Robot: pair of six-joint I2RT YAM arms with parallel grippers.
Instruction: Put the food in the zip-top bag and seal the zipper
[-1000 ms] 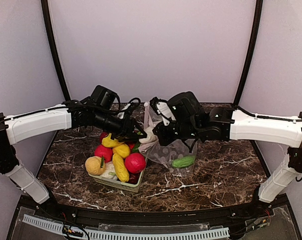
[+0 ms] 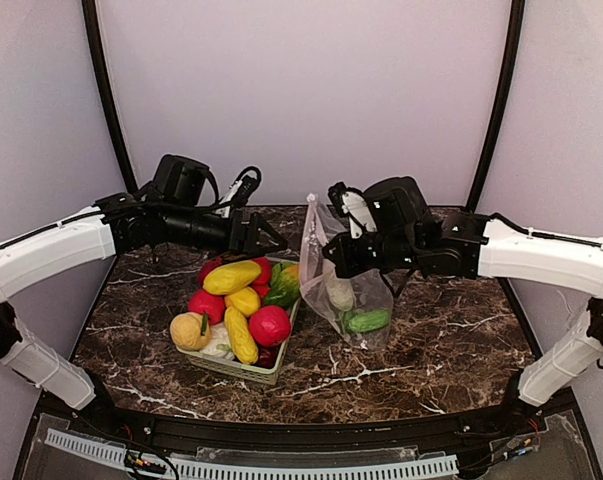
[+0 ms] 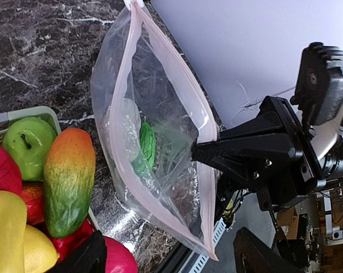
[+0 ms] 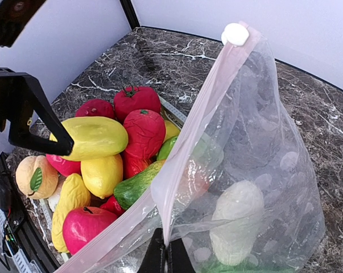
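Observation:
The clear zip top bag [image 2: 351,300] stands with its pink-lipped mouth gaping; my right gripper is shut on its rim, holding it up. Inside lie a pale oblong item [image 4: 237,222] and a green cucumber [image 2: 366,320]. My left gripper [image 2: 253,238] hangs above the basket of food, left of the bag's mouth, its fingers apart with nothing between them. The basket [image 2: 261,374] holds several foods, among them a yellow oblong fruit [image 4: 94,136], a red apple [image 4: 83,230], a green apple [image 3: 29,148] and a mango [image 3: 67,182].
The marble counter [image 2: 431,380] is clear at the front and right. Side and back walls [image 2: 301,100] enclose it, with a metal rail [image 2: 311,466] along the front edge.
My left gripper has risen and pulled back left from the bag's mouth. The pale item has gone down into the bag. My right gripper has shifted slightly right and up with the bag.

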